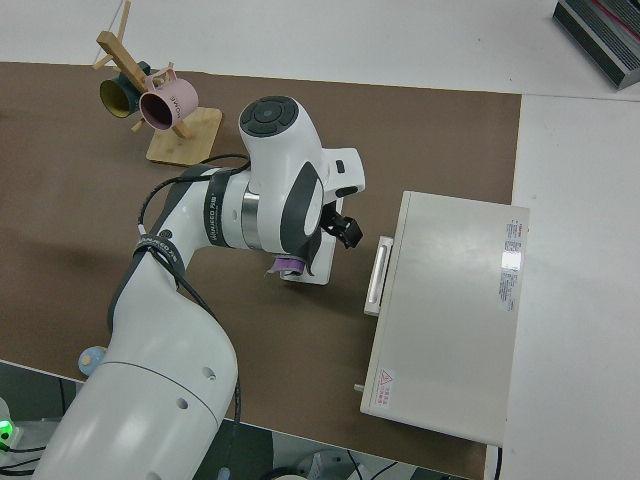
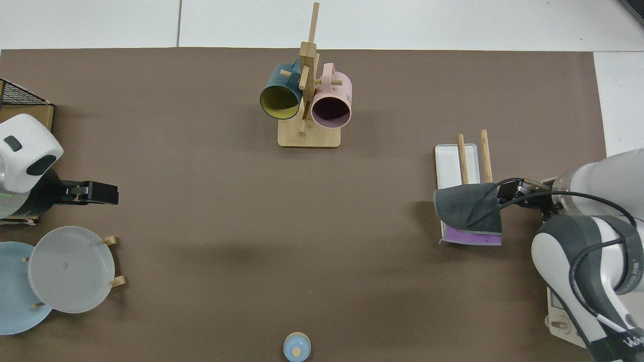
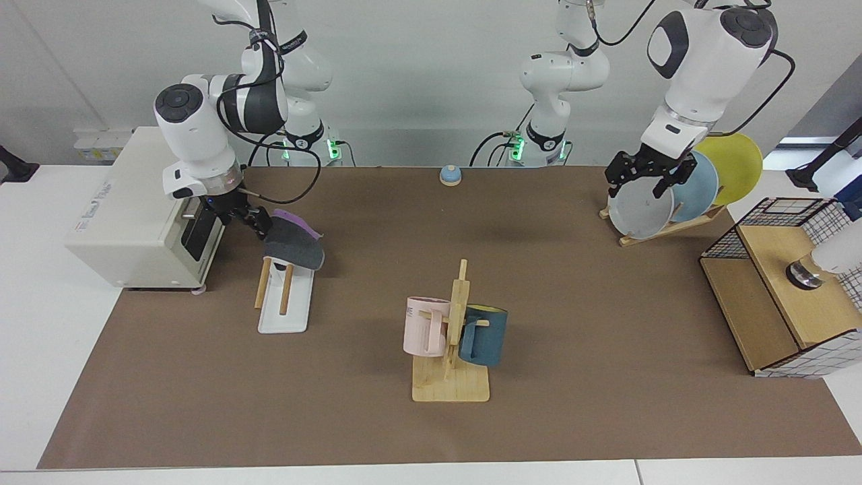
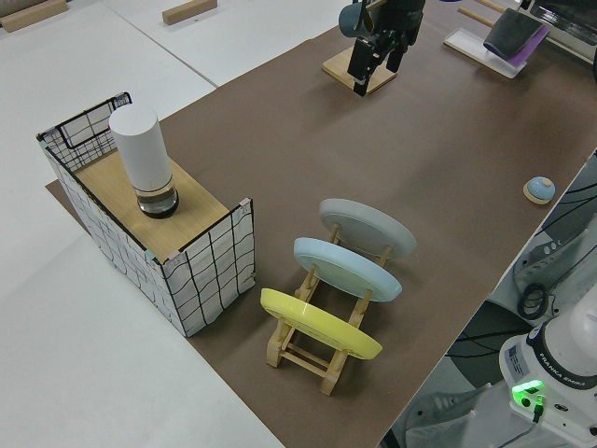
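My right gripper (image 3: 255, 221) is at a grey cloth piece (image 2: 465, 208) with purple lining, on a white tray (image 2: 449, 164) with wooden posts (image 2: 485, 157); I cannot tell whether it is open or shut. My left gripper (image 2: 96, 192) hangs above and behind the dish rack, which holds a white plate (image 2: 69, 271), a blue plate (image 2: 18, 289) and a yellow plate (image 4: 317, 322). Whether the gripper is open or shut is unclear. A wooden mug tree (image 2: 309, 139) holds a blue mug (image 2: 278, 96) and a pink mug (image 2: 331, 102).
A wire-sided shelf (image 3: 759, 307) with a white cylinder stands beside the dishes. A cream appliance (image 1: 445, 310) is beside the right arm. A small blue round object (image 2: 296, 347) lies near the edge. The middle mat is clear.
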